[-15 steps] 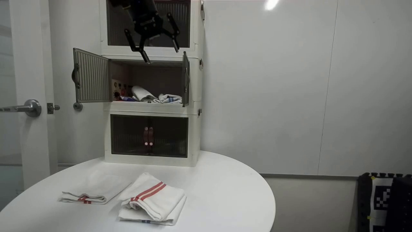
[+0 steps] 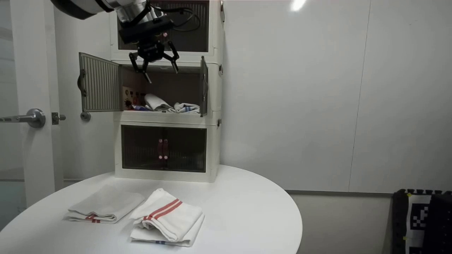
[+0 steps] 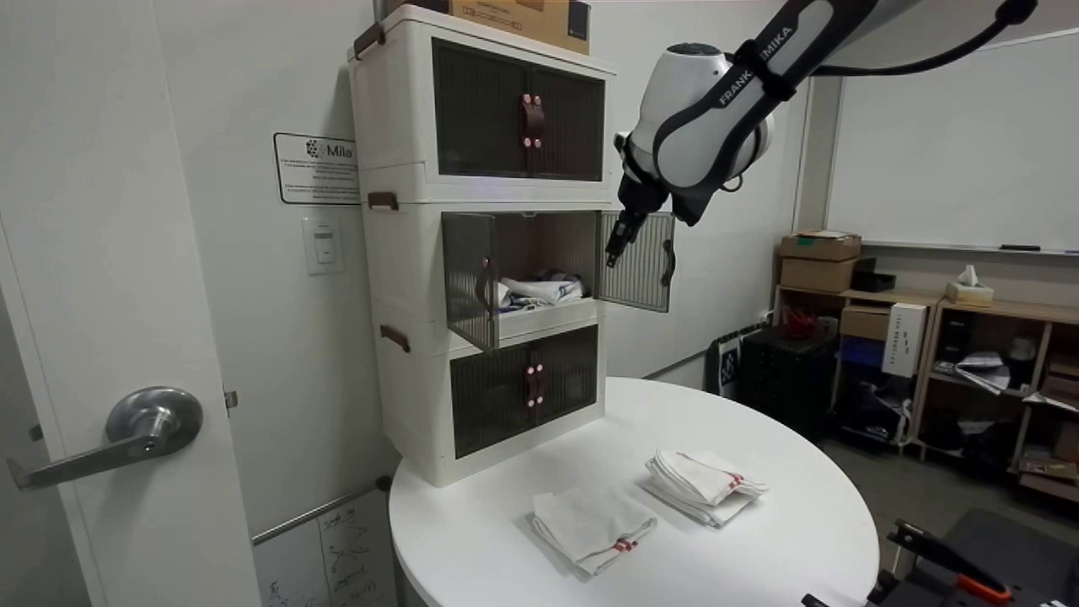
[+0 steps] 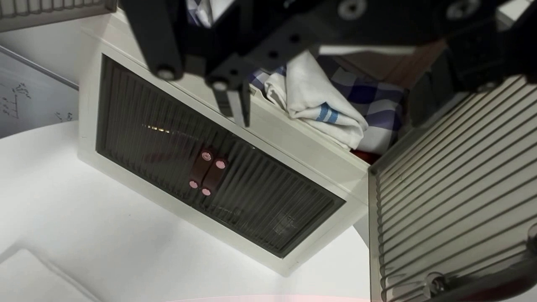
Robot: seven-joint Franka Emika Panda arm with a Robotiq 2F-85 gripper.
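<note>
My gripper (image 2: 161, 76) is open and empty, high in front of the cabinet's open middle compartment (image 2: 167, 86). Inside that compartment lie folded cloths: a white one with a blue stripe (image 4: 327, 113) and a blue-and-white checked one (image 4: 377, 103). Down on the round table sit a folded white towel with red stripes (image 2: 171, 211), lying on another folded cloth, and a flatter folded towel (image 2: 108, 204) to its left. In the wrist view, the gripper's dark body covers much of the compartment's interior.
Both middle doors stand open, the left door (image 2: 101, 83) and the right door (image 2: 204, 86) flanking the compartment. Below, the lower doors (image 2: 164, 148) are closed. The right part of the white table (image 2: 254, 211) is bare.
My gripper has come lower and somewhat to the left, from the upper doors to the top of the open compartment. The towels and doors have stayed put.
</note>
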